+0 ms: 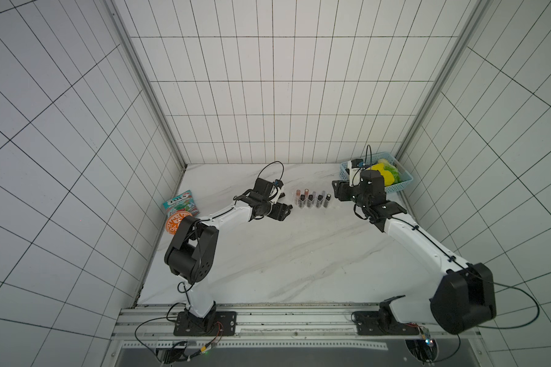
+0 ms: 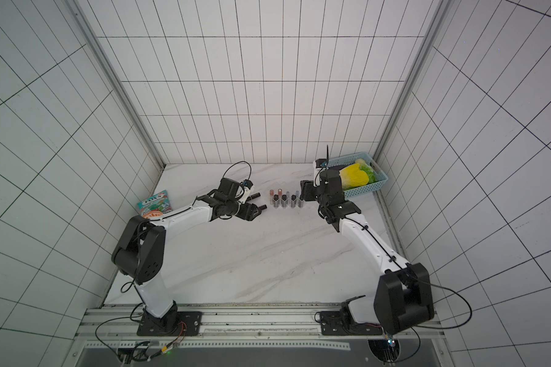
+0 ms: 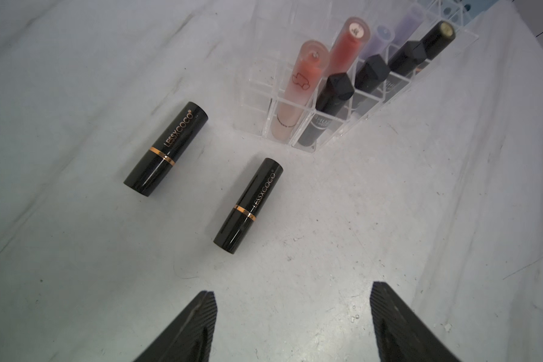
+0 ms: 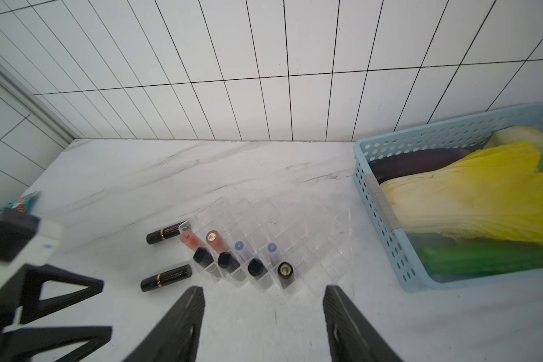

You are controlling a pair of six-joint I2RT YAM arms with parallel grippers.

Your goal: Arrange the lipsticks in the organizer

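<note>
A clear organizer (image 4: 338, 259) holds several upright tubes, pink, lilac and dark-capped, in the middle of the table. Two black lipsticks with gold bands lie loose to its left, the farther (image 3: 166, 149) and the nearer (image 3: 248, 205) in the left wrist view. My left gripper stands open above the table beside these two lipsticks, nothing between its fingers. My right gripper is open and empty at the organizer's right, raised over the table.
A blue basket (image 4: 392, 241) of vegetables stands at the back right. Packets (image 1: 177, 202) lie at the far left. The table's front half (image 1: 294, 263) is clear.
</note>
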